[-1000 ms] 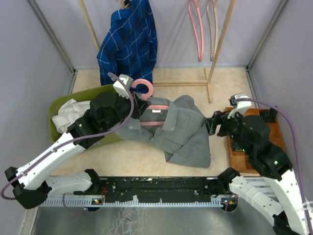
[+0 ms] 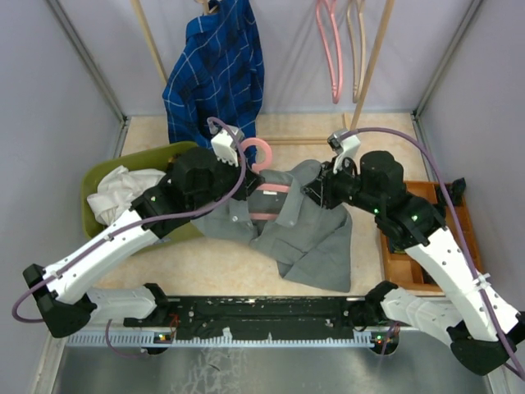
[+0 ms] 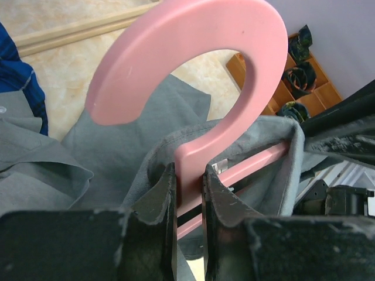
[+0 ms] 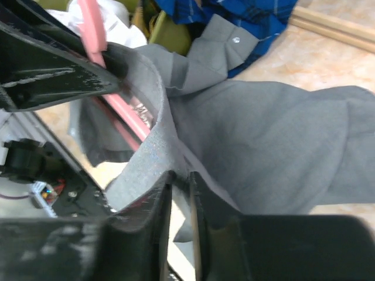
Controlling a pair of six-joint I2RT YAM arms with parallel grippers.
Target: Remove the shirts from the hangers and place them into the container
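Observation:
The grey shirt (image 2: 316, 258) hangs bunched around the pink hanger (image 2: 272, 188) in mid-workspace. My left gripper is shut on the hanger's neck, its curved hook (image 3: 187, 32) rising above the fingers. To the right, my right gripper (image 2: 312, 194) is at the shirt's right part near the collar opening. In the right wrist view, a fold of the grey shirt (image 4: 153, 155) runs down to my right gripper. Its fingers stand close together over the cloth; whether they pinch it cannot be told. The hanger's right end is hidden inside the shirt.
A blue plaid shirt (image 2: 215, 74) and empty hangers (image 2: 336, 61) hang from the wooden rack (image 2: 373, 66) behind. At left stands a green basket (image 2: 93, 182) with white cloth. A brown divided box (image 2: 398, 267) is at right.
My right gripper has moved left from beside the shirt to its collar area and narrowed. My left gripper has shifted slightly right with the hanger.

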